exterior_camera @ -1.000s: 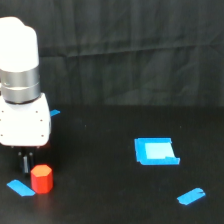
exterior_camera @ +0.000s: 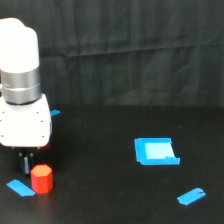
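At the lower left of the camera view a red block (exterior_camera: 41, 179) with an angular, many-sided outline rests on the black table. My gripper (exterior_camera: 28, 162) hangs from the white arm just behind and slightly left of the block. Its dark fingers are small and dim, partly lost against the black surface, so how far apart they stand cannot be made out. Whether a finger touches the block is unclear. A white square patch (exterior_camera: 159, 151) framed in blue tape lies on the table right of centre.
Blue tape strips lie flat on the table: one (exterior_camera: 20, 188) left of the red block, one (exterior_camera: 191, 196) at the lower right, and a small piece (exterior_camera: 55, 113) behind the arm. Between the block and the white square the table is bare. A dark curtain (exterior_camera: 130, 50) closes off the back.
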